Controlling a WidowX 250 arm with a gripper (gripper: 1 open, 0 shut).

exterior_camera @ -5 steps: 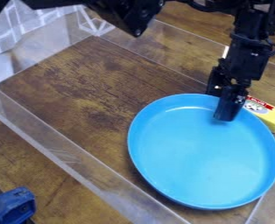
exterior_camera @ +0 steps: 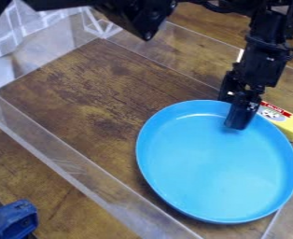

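Note:
My black gripper (exterior_camera: 246, 105) reaches down from the top right to the back rim of a large blue round tray (exterior_camera: 212, 173). Its dark fingers are hard to separate against the dark arm, and I see nothing clearly held. Just right of it a yellow box (exterior_camera: 283, 121) lies partly hidden behind the tray and gripper.
A brown wooden surface (exterior_camera: 75, 93) fills the left and middle, bordered by clear plastic edges. A blue object (exterior_camera: 9, 222) lies at the bottom left corner. A dark shape hangs over the top left.

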